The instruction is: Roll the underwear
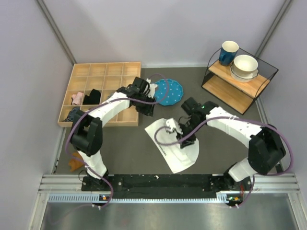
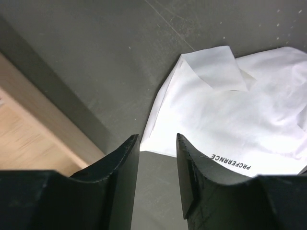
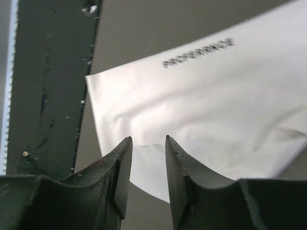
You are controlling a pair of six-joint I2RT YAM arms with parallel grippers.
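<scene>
A white underwear (image 1: 165, 148) lies flat on the dark table, its lettered band along one long edge, with a folded flap at one end in the left wrist view (image 2: 220, 110). My left gripper (image 1: 148, 108) is raised by the wooden organizer, above and left of the cloth, fingers apart with nothing seen between them (image 2: 158, 141). My right gripper (image 1: 184, 136) is over the cloth's right part, fingers apart above it (image 3: 148, 143); the cloth is blurred in that wrist view.
A wooden compartment organizer (image 1: 112, 69) with folded items stands left. A blue dotted plate (image 1: 170, 93) lies behind the underwear. A wire shelf (image 1: 225, 91) with cup and bowls is back right.
</scene>
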